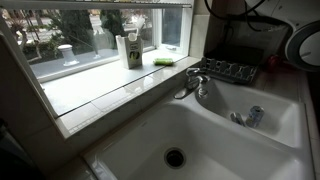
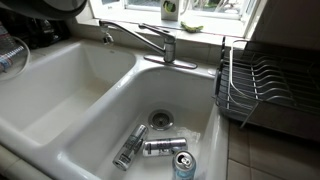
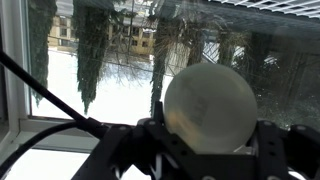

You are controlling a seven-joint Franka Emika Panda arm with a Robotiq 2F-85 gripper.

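Note:
In the wrist view, a pale, rounded object point(image 3: 210, 105) fills the space between the black fingers of my gripper, which is shut on it. Only its smooth near side shows, so I cannot tell what kind of thing it is. Behind it is a window with trees and a building outside. Part of the arm point(image 1: 303, 45) shows at the upper right of exterior view 1; the fingers are out of sight there.
Three cans, one upright point(image 2: 184, 166) and two lying point(image 2: 165, 146), are in a sink basin point(image 2: 205, 120). The other basin point(image 1: 130, 150) looks empty. A faucet point(image 2: 165, 42) stands behind; a dish rack point(image 2: 270, 85) is beside. On the sill are a carton point(image 1: 130, 50) and a green item point(image 1: 163, 61).

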